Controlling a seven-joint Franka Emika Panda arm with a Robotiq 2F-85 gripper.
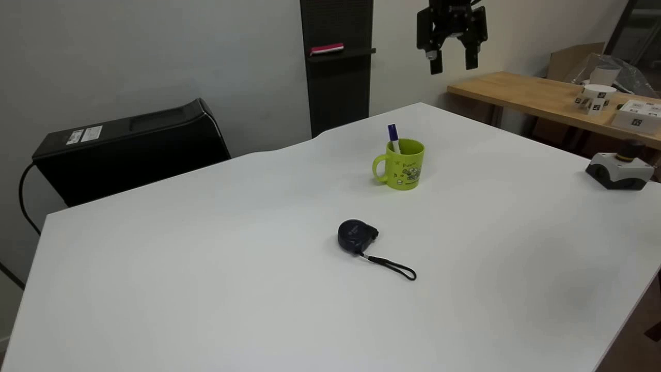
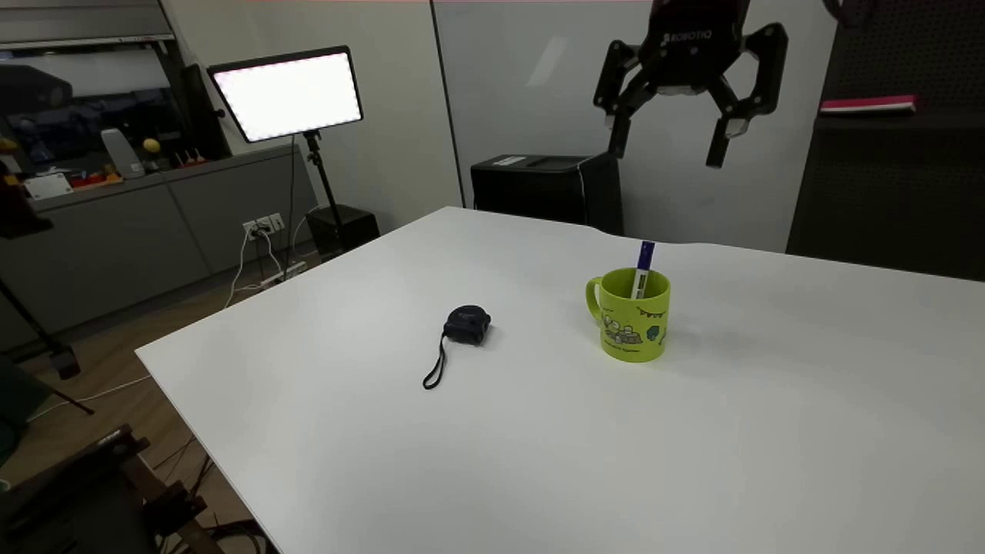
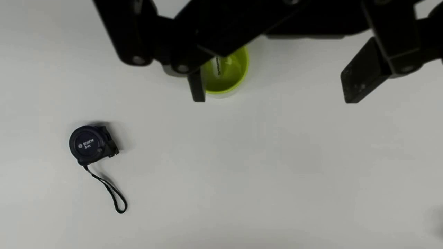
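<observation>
A lime-green mug [image 1: 403, 168] stands upright on the white table, its handle toward the left in both exterior views. Inside it leans a marker [image 2: 642, 268] with a blue cap. The dark tape measure [image 3: 89, 144] lies flat with its black wrist strap [image 3: 108, 186] stretched out on the tabletop. High above the table hangs my gripper [image 2: 666, 152], open, with nothing between its fingers. From the wrist view, one finger [image 3: 197, 86] covers the left part of the mug, whose interior [image 3: 231, 70] shows beside it.
A grey and black control box [image 1: 620, 167] sits at the table's right edge in exterior view 1. Behind the table stands a black case [image 1: 133, 145]. Wide stretches of the white tabletop [image 2: 785, 443] are bare.
</observation>
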